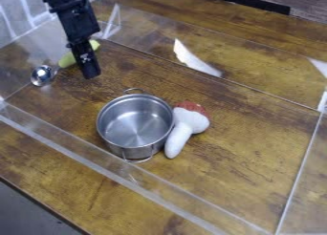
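The black gripper point(84, 63) hangs low at the upper left, over a yellow-green object point(69, 57) that it partly hides. Whether its fingers are apart or together is too small to tell. A metal spoon point(44, 74) lies just left of it. A steel pot point(134, 124) with two handles stands empty at the middle. A white plush-like object with a red part point(185, 129) lies against the pot's right side.
Clear plastic walls point(128, 186) border the wooden table point(243, 153). A white flat piece point(197, 59) is at the back middle. The table's right part is clear.
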